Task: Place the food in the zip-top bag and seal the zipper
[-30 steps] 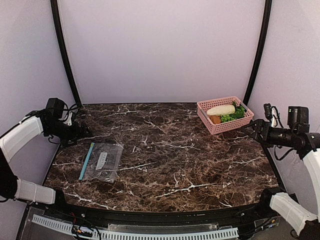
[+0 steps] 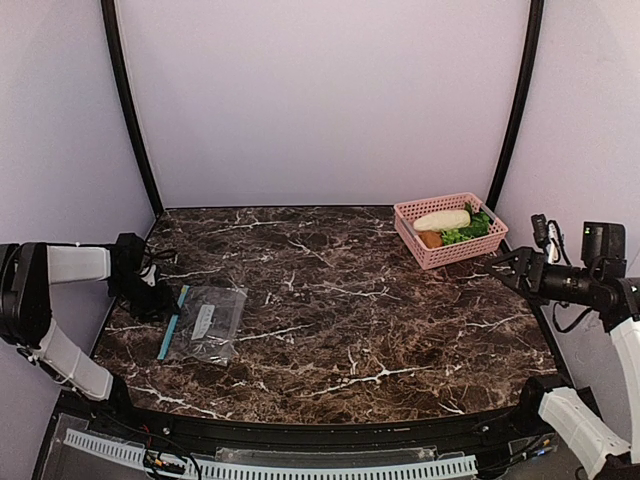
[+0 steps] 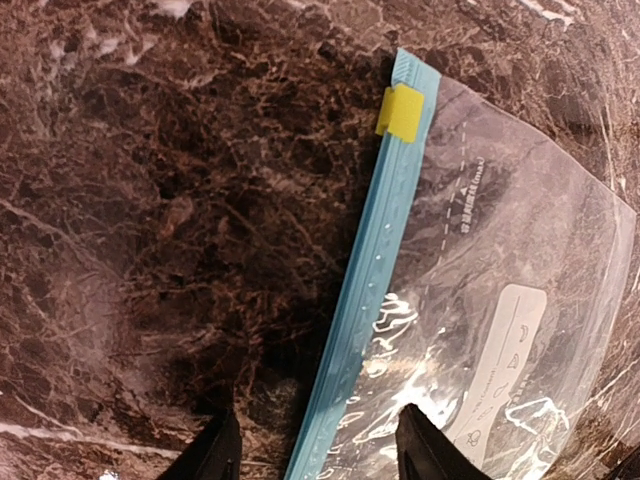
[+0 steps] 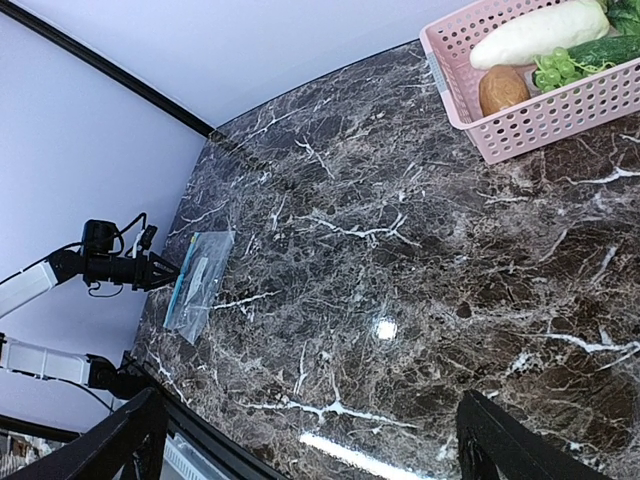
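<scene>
A clear zip top bag (image 2: 213,325) lies flat at the table's left, its blue zipper strip (image 3: 365,270) along the left edge. A yellow slider (image 3: 402,112) sits near the strip's far end. My left gripper is over the strip's nearer part, fingers part open on either side of it in the wrist view, nothing between them seen held. The food lies in a pink basket (image 2: 463,250) at the back right: a long white item (image 4: 537,32), a brown item (image 4: 502,90) and greens (image 2: 468,232). My right gripper hangs open and empty at the right edge.
The middle of the dark marble table (image 2: 330,300) is clear between bag and basket. Walls close in the left, back and right sides. A metal rail (image 2: 330,470) runs along the front.
The left arm has come down and toward the front, to the bag's zipper edge. The right arm has shifted only slightly. Bag and basket stay where they were.
</scene>
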